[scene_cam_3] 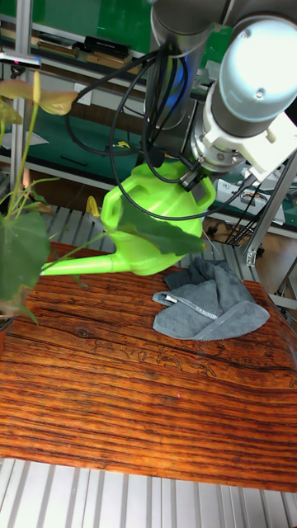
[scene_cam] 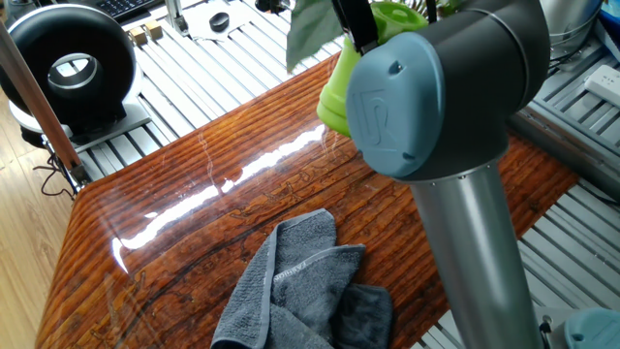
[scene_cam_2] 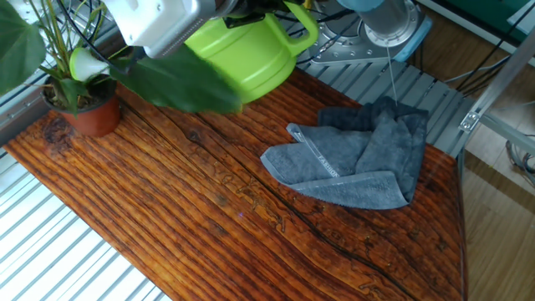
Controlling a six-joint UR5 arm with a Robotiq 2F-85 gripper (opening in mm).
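Observation:
A bright green watering can [scene_cam_2: 251, 60] hangs over the back of the wooden table [scene_cam_2: 209, 217]. My gripper [scene_cam_3: 191, 176] is shut on it near the handle; the arm hides much of the grip. In exterior view 3 the can's spout [scene_cam_3: 79, 265] points left, toward the potted plant. That plant's brown pot [scene_cam_2: 97, 118] stands at the table's far left corner in exterior view 2. One large leaf [scene_cam_2: 180, 82] lies across the view of the can. I cannot tell whether any water is coming out.
A crumpled grey towel [scene_cam_2: 351, 159] lies on the table, to the right of the can in exterior view 2. Black cables [scene_cam_3: 111, 151] loop beside the arm. A black ring-shaped device [scene_cam: 73, 73] stands off the table's edge. Much of the tabletop is bare.

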